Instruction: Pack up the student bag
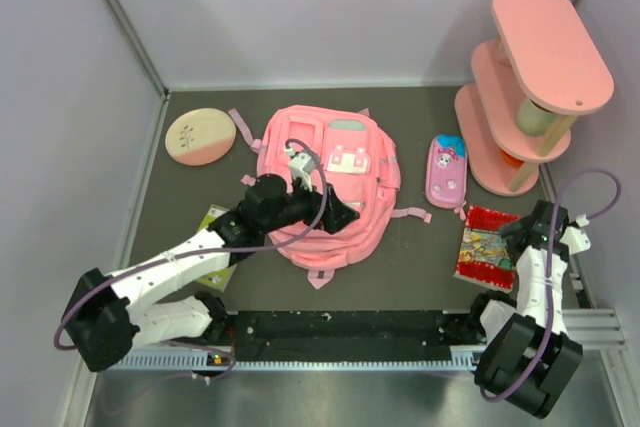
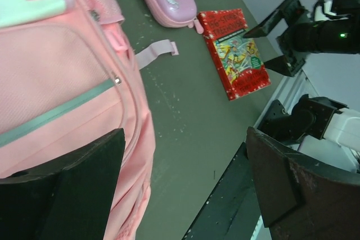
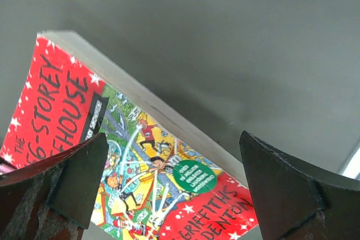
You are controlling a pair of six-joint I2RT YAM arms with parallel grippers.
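Observation:
A pink backpack (image 1: 318, 137) lies in the middle of the table. My left gripper (image 1: 335, 212) hangs open over its front part; in the left wrist view the side zipper and pink fabric lie below the fingers. At the right, a red book (image 1: 478, 263) with a colourful cover lies flat. My right gripper (image 1: 520, 232) is open just above it; in the right wrist view the book (image 3: 129, 155) fills the space between and beyond the fingers, with nothing visibly held. A purple pencil case (image 1: 445, 172) lies between the backpack and the shelf, also seen in the left wrist view.
A pink tiered shelf (image 1: 550, 42) with containers stands at the back right. A round board (image 1: 200, 136) is at the back left. A yellow-green book (image 1: 215, 279) lies partly behind my left arm. Bare table (image 1: 400, 267) shows between backpack and red book.

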